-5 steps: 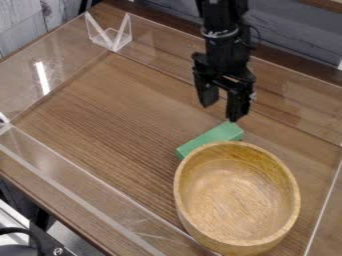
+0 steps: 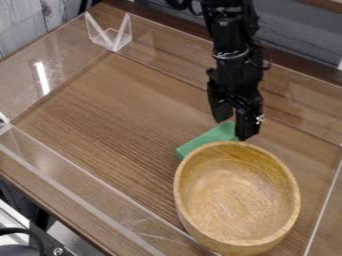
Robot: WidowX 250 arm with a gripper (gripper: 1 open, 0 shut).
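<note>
My black gripper (image 2: 234, 120) reaches down from the top centre, its fingers apart over the far end of a green block (image 2: 203, 141), with no clear grip on it. A large tan bowl (image 2: 235, 218) stands just in front of the block and hides part of it.
A clear plastic item (image 2: 110, 32) sits at the back left near the tray's wall. The left and middle of the wooden floor (image 2: 94, 120) are clear. Black cables show at the bottom left corner.
My gripper has moved down and toward the front, onto the far end of the green block. The block and bowl look unmoved.
</note>
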